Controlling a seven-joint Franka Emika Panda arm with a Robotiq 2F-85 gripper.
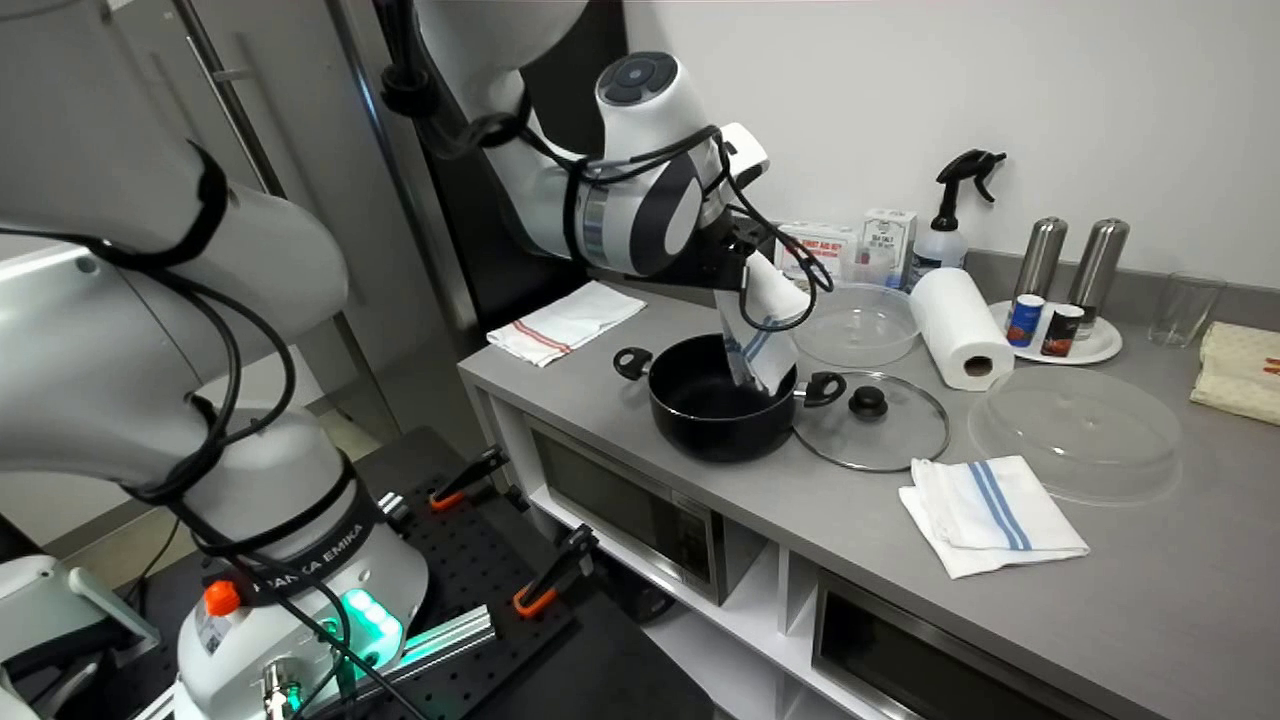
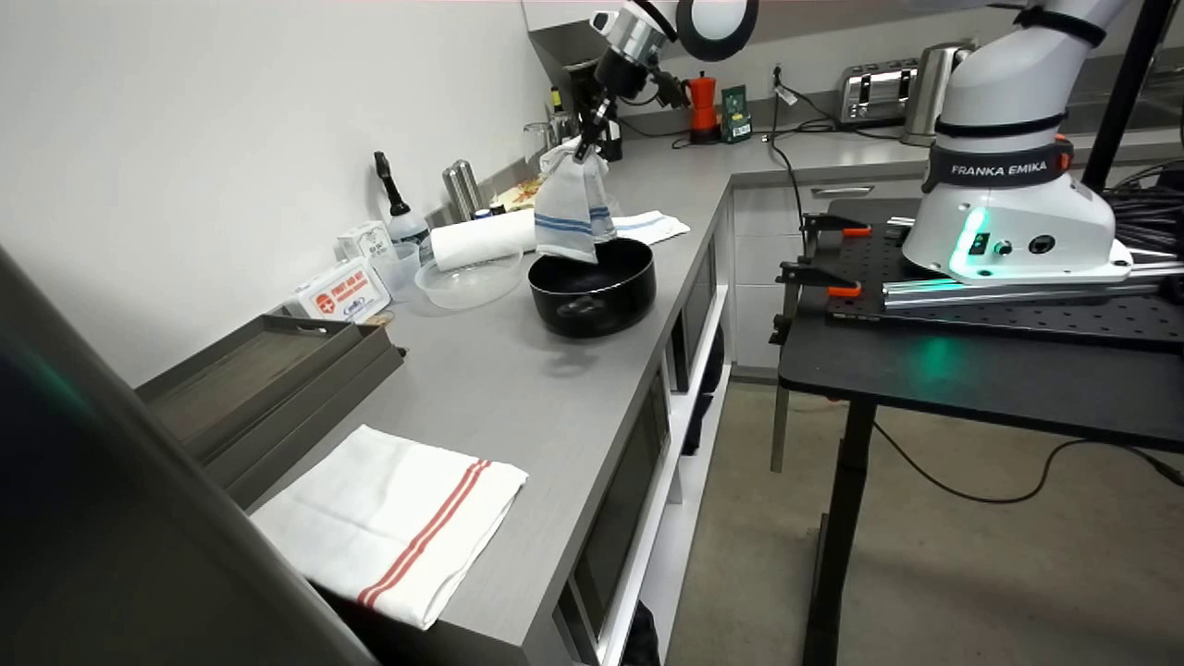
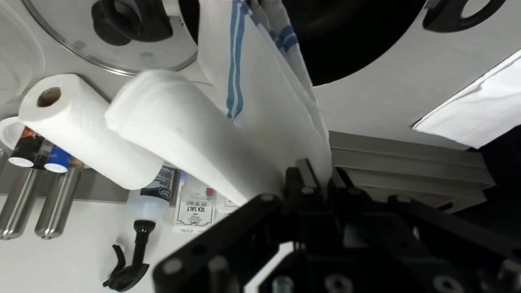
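Observation:
A white cloth with blue stripes [image 1: 764, 324] hangs from my gripper, which is shut on its upper part. In the wrist view the cloth [image 3: 273, 97] drops away from the fingers in loose folds. Its lower end reaches the black pot [image 1: 720, 434], over the side towards the glass lid, and in exterior view 1 the tip shows inside the rim. From the other side, the cloth [image 2: 572, 211] overlaps the far rim of the pot [image 2: 594, 305]; whether it touches the pot is unclear. The fingertips are above the pot, partly hidden by cables in exterior view 1.
The glass lid [image 1: 882, 426] lies right beside the pot. A folded blue-striped towel [image 1: 996, 516] and a red-striped towel [image 2: 388, 522] lie on the counter. Behind stand a paper towel roll [image 1: 960, 330], a spray bottle [image 1: 939, 246] and a clear bowl [image 1: 854, 330].

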